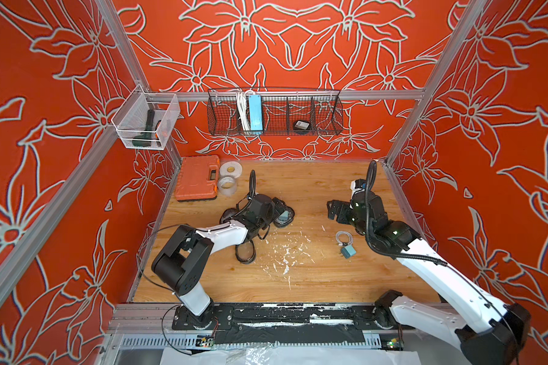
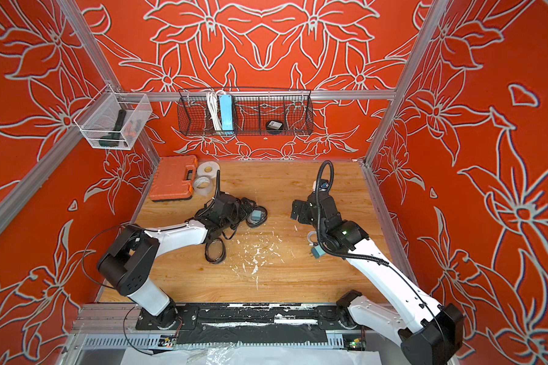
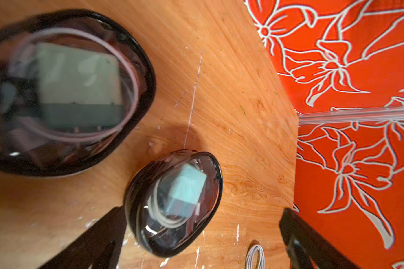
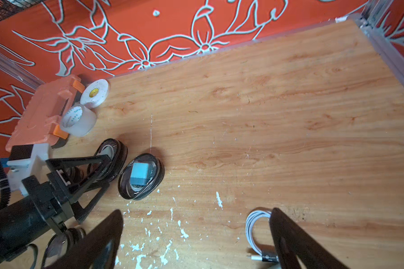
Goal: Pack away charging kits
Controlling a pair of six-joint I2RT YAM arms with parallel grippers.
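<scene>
My left gripper hangs open over a small clear pouch (image 3: 184, 188) holding a light-blue charger and cable; a second, larger-looking pouch (image 3: 76, 85) with charger and cable lies beside it. Other dark pouches (image 2: 215, 249) lie around the left arm, partly hidden. My right gripper is open above the right side of the table, with nothing between its fingers. Below it are a loose coiled cable (image 1: 344, 236) and a teal charger (image 1: 348, 251).
An orange case (image 1: 196, 177) and tape rolls (image 1: 230, 169) sit at the back left. A wire basket (image 1: 274, 115) and a clear bin (image 1: 146, 121) hang above. The back middle and right of the table are clear.
</scene>
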